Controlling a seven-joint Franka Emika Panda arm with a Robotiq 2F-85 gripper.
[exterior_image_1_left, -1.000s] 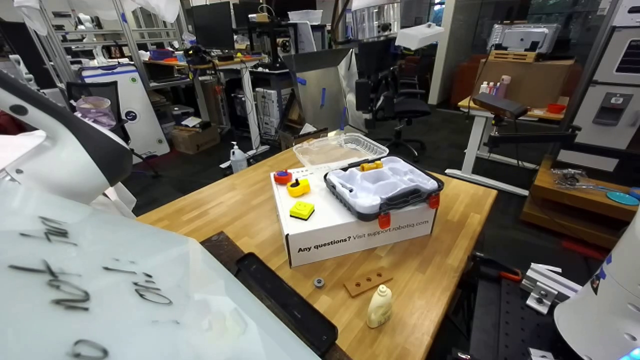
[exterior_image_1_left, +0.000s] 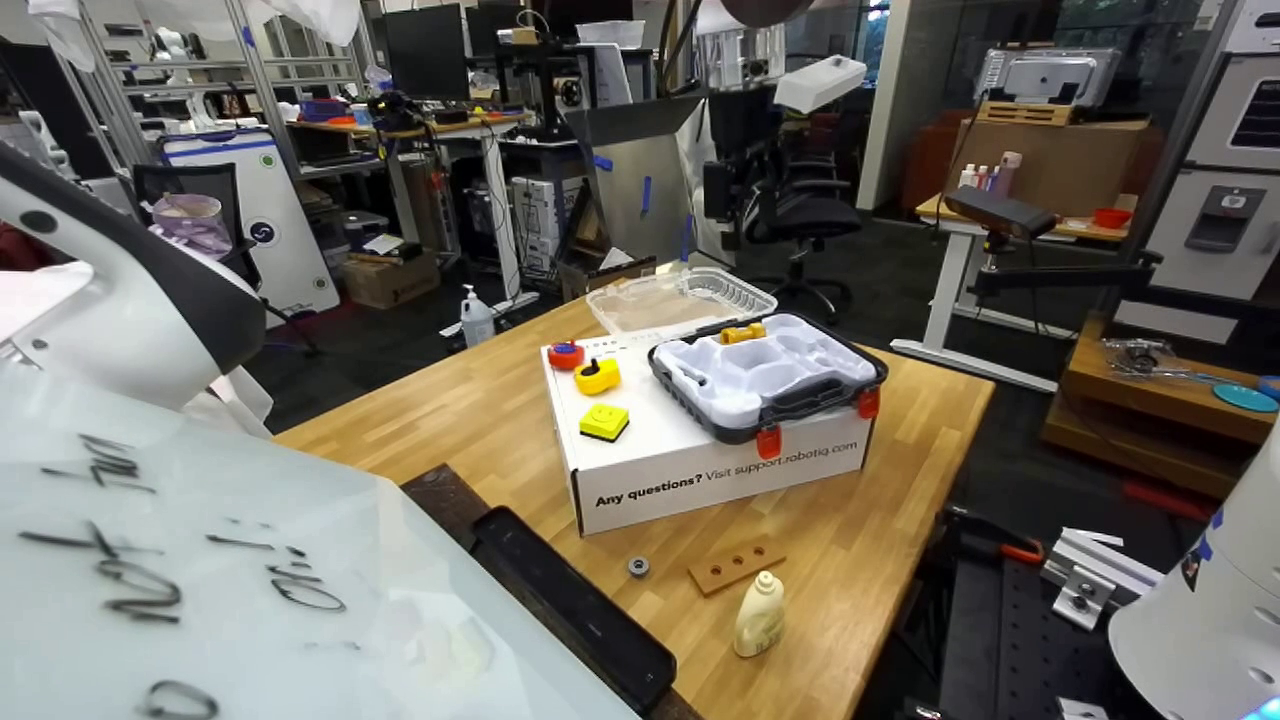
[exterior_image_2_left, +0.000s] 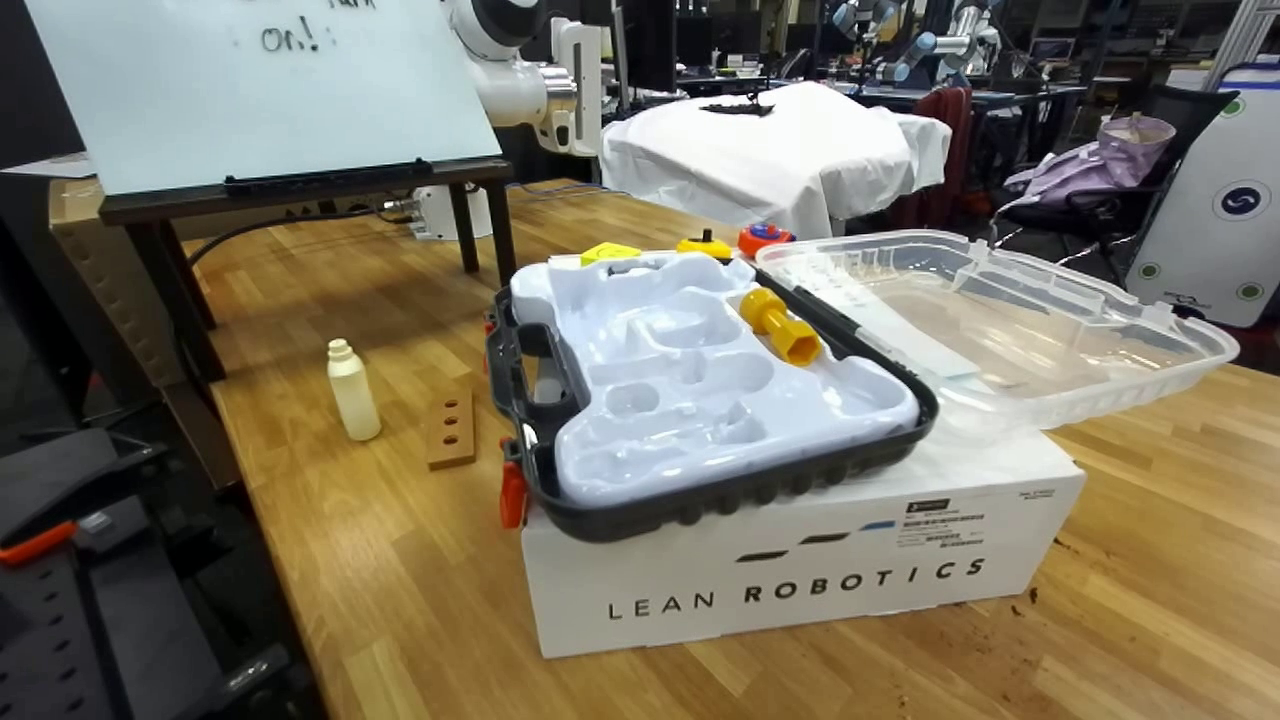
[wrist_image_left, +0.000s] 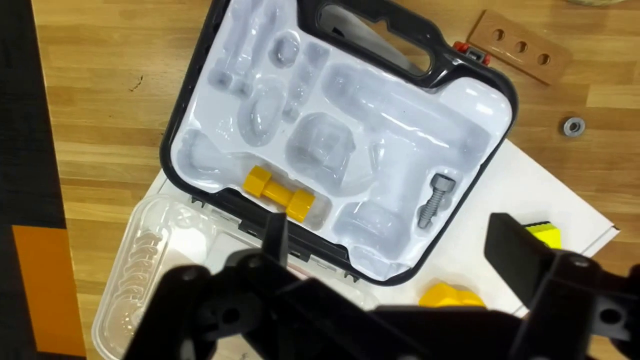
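Note:
In the wrist view my gripper hangs open above the case, its two black fingers (wrist_image_left: 519, 259) wide apart with nothing between them. Below it lies an open black tool case (wrist_image_left: 174, 135) with a white moulded tray. A yellow toy bolt-like piece (wrist_image_left: 277, 193) and a grey screw (wrist_image_left: 436, 200) rest in the tray's hollows; most other hollows are empty. The clear lid (wrist_image_left: 111, 294) is folded back. Beside the case on the white box (exterior_image_1_left: 708, 492) sit a yellow square block (exterior_image_1_left: 603, 421), a yellow tape-measure-like toy (exterior_image_1_left: 596, 376) and a red-and-blue piece (exterior_image_1_left: 565, 355).
On the wooden table, a brown strip with holes (exterior_image_1_left: 735, 568), a small grey nut (exterior_image_1_left: 638, 565) and a cream bottle (exterior_image_1_left: 758, 614) stand before the box. A whiteboard (exterior_image_2_left: 282, 96) stands at the table's side. Bare tabletop (exterior_image_2_left: 1176, 540) shows beyond the box.
At the top of exterior view 1, the arm's hanging end has shifted slightly left and down. The case and the toys have not moved.

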